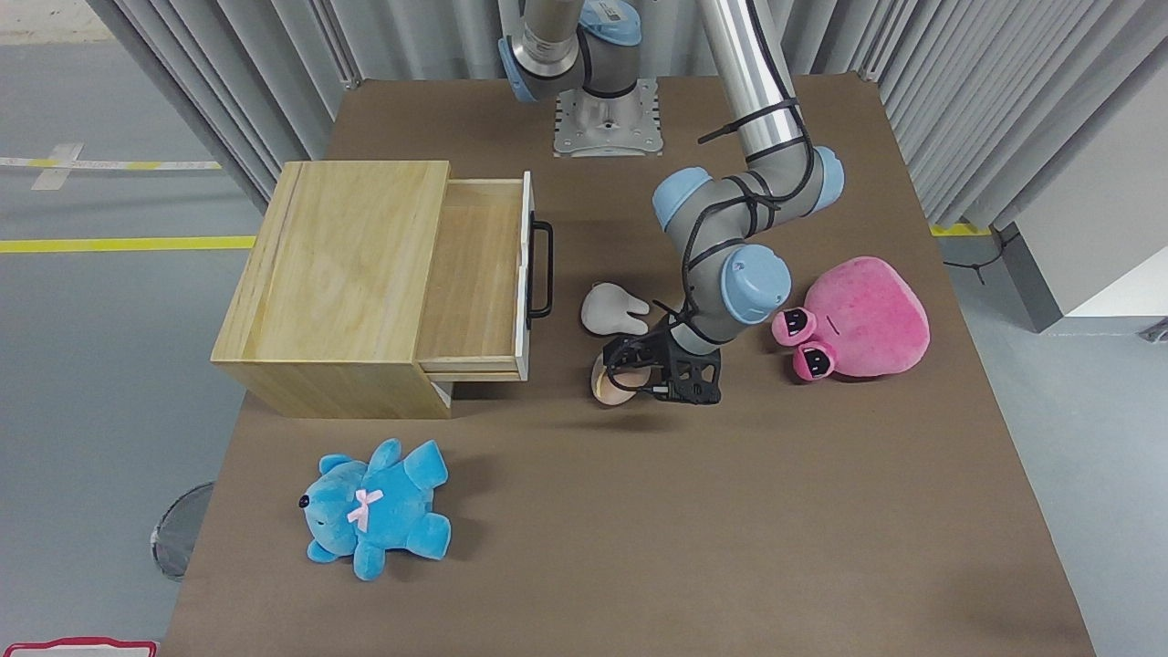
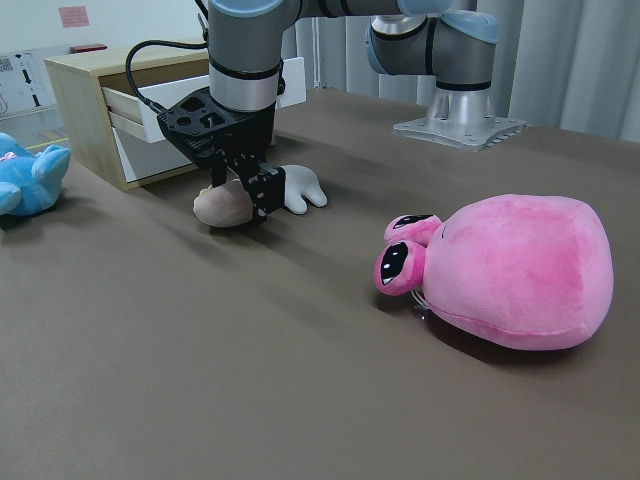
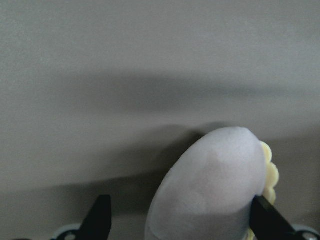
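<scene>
My gripper is low over the table beside the drawer cabinet, around a small pale pinkish plush (image 3: 205, 185) with a yellow scalloped edge, which shows in the front view. In the wrist view the right finger touches the plush and a gap shows by the left one; whether it grips is unclear. A white tooth-shaped plush (image 2: 302, 187) lies just behind it.
The wooden cabinet (image 1: 323, 263) has its drawer (image 1: 471, 274) pulled out to the right. A blue bear (image 1: 383, 509) lies front left, a pink plush (image 1: 865, 318) to the right. The front centre and right of the table are otherwise clear.
</scene>
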